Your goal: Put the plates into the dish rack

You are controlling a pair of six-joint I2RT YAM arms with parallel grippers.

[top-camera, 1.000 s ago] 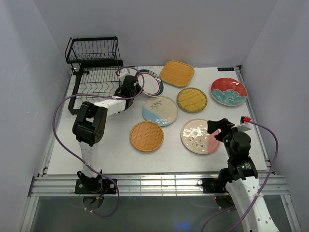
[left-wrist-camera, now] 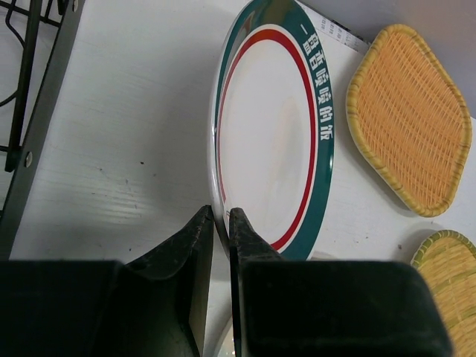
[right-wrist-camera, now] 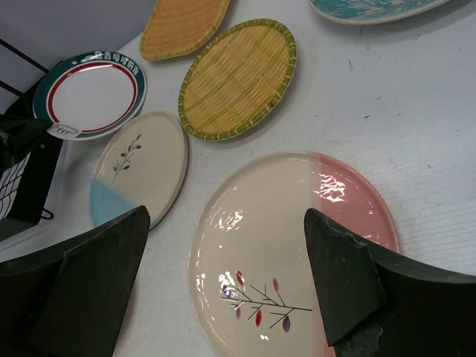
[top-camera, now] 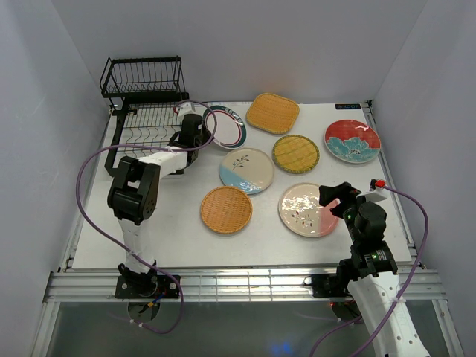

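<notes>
My left gripper is shut on the near rim of a white plate (left-wrist-camera: 264, 134) with red and teal rings, tilted just right of the black dish rack (top-camera: 149, 126). On the table lie a cream and blue plate (top-camera: 245, 167), a cream and pink plate (top-camera: 301, 208) and a red and turquoise plate (top-camera: 352, 137). My right gripper stands open over the pink plate, nothing between its fingers.
Woven mats lie around: an orange rectangular one (top-camera: 273, 113), a yellow round one (top-camera: 296, 154) and an orange round one (top-camera: 226, 210). Bare table shows at the front left and front right.
My left gripper and the plate in it have shifted slightly left, toward the rack. The right arm is unchanged.
</notes>
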